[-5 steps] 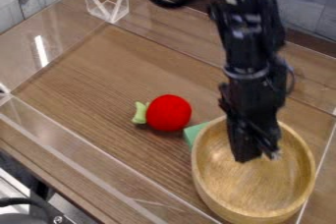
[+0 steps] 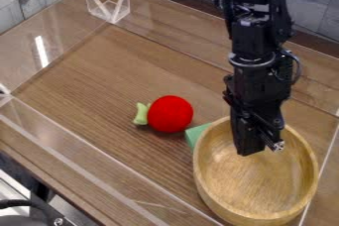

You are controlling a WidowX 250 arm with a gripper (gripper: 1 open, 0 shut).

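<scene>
The black robot gripper [image 2: 255, 131] points down over the back left part of a wooden bowl [image 2: 259, 190] at the lower right; whether anything is between its fingers is hidden. A red round object [image 2: 169, 113] with a small pale green piece at its left sits left of the bowl. A green item [image 2: 200, 134] lies against the bowl's back left edge, partly hidden.
A wooden table [image 2: 99, 81] fills the scene, with clear room at the left and middle. A clear plastic or wire item [image 2: 103, 7] stands at the back left. A grey edge runs along the back right.
The gripper and arm have risen slightly from their position over the bowl. The bowl and red object look unmoved.
</scene>
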